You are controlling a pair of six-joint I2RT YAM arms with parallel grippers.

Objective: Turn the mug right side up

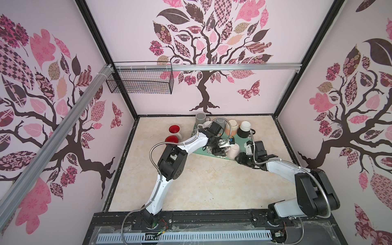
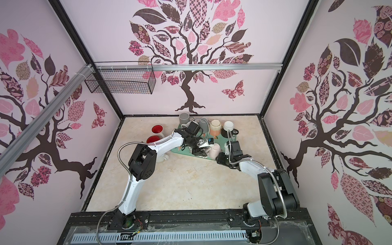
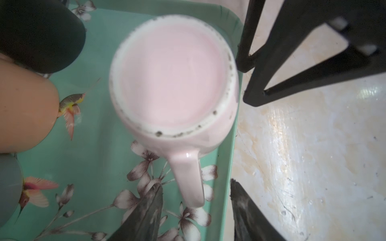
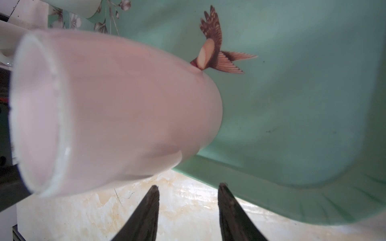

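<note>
The pale pink mug stands upside down near the front edge of the green tray, its speckled base ring facing up. Its handle points toward my left gripper, whose fingers are apart, one on each side of the handle's end in the left wrist view. Whether they touch it cannot be told. In the right wrist view the mug's side fills the upper left. My right gripper is open beside it, nothing between its fingers. From above, the mug sits between both grippers.
Behind the pink mug stand grey, peach and black-and-white mugs on the tray. Two red-lined mugs stand left of it, near my left arm. The front of the table is clear.
</note>
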